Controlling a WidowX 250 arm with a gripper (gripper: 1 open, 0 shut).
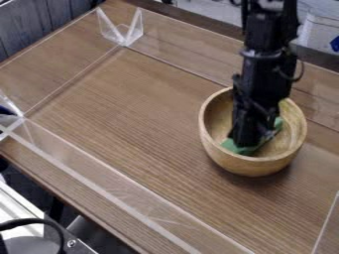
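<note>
A wooden bowl point(219, 154) stands on the right side of the wooden table. My black gripper point(249, 127) reaches down from above into the bowl, over a green block point(239, 147) that lies inside. The gripper covers much of the block, and its fingertips are dark and hard to make out, so I cannot see whether anything is between them.
The wooden tabletop point(119, 119) is clear to the left and in front of the bowl, with clear plastic rims along its edges. A black cable point(40, 226) is at the lower left, off the table.
</note>
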